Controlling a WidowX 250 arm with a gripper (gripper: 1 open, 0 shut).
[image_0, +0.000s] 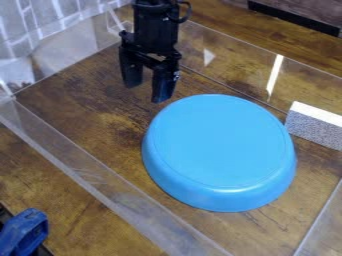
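Note:
The black arm reaches down from the top centre of the camera view to my gripper (147, 80), which hangs over the wooden floor of a clear-walled enclosure, left of and above a large blue disc (218, 150). Two dark fingers point downward; they stand open with a clear gap between them and hold nothing.
A white speckled block (315, 125) lies at the right edge. A blue object (20, 234) sits outside the clear wall at the bottom left. The left part of the wooden floor is bare.

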